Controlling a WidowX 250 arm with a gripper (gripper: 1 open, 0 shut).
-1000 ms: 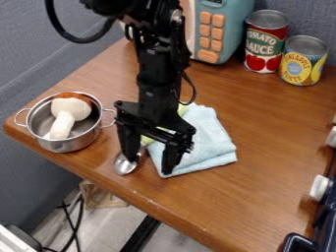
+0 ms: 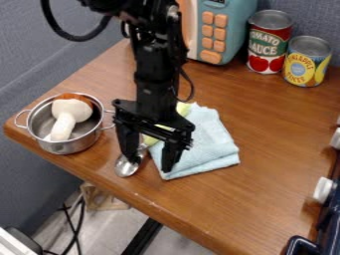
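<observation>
My black gripper (image 2: 149, 149) is low over the table, its two fingers spread apart above the near left part of a folded pale blue cloth (image 2: 210, 149). A silver spoon (image 2: 127, 165) lies by the left finger, partly hidden by it. A yellow-green object (image 2: 184, 112) on the cloth is mostly hidden behind the gripper. To the left, a steel pot (image 2: 76, 140) holds a white mushroom-like object (image 2: 70, 115) and something orange. I cannot see clearly whether anything is between the fingers.
Red tomato can (image 2: 265, 45), yellow can (image 2: 305, 65) and a teal toy appliance (image 2: 226, 25) stand at the back. A dark stove-like object (image 2: 312, 229) is at the right edge. The table (image 2: 259, 120) is clear in the right middle.
The gripper has shifted very slightly; otherwise nothing visibly differs.
</observation>
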